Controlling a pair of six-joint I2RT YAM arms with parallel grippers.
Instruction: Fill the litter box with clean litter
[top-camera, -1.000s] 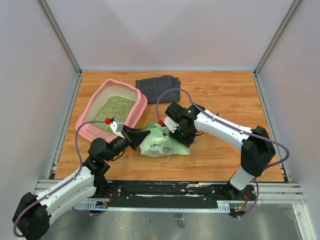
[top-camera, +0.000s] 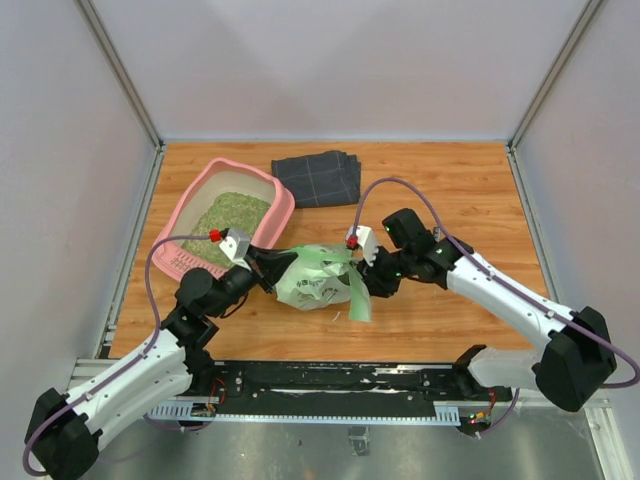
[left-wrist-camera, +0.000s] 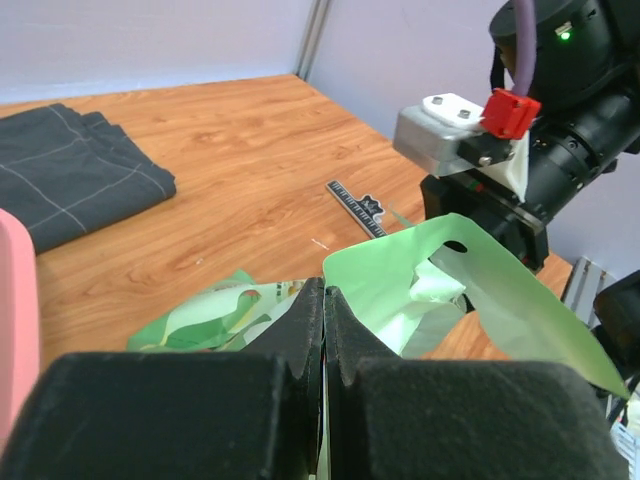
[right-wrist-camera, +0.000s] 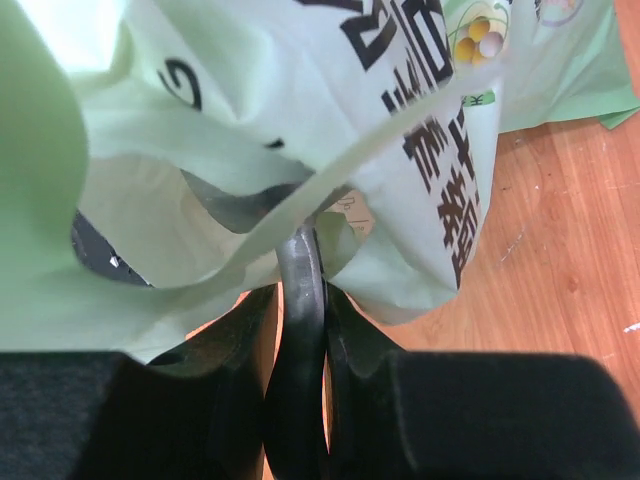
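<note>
A pale green printed litter bag (top-camera: 315, 285) lies on the table right of the pink litter box (top-camera: 180, 262), which holds greenish litter (top-camera: 230, 220). My left gripper is shut at the bag's left top; whether it pinches thin plastic is unclear, though green film shows just behind and below the fingertips. My right gripper is shut on a dark scoop handle (right-wrist-camera: 300, 290), whose far part disappears into the bag's torn opening. A loose green flap (top-camera: 358, 300) hangs beside the right gripper.
A folded dark grey mat (top-camera: 315, 178) lies at the back. A small black-and-white item (left-wrist-camera: 355, 207) lies right of the bag, a little further back. The back right and front left of the tabletop are bare wood.
My right arm has moved right, toward the table's right side, and a green flap of the bag now hangs beside it. The left arm has barely moved.
</note>
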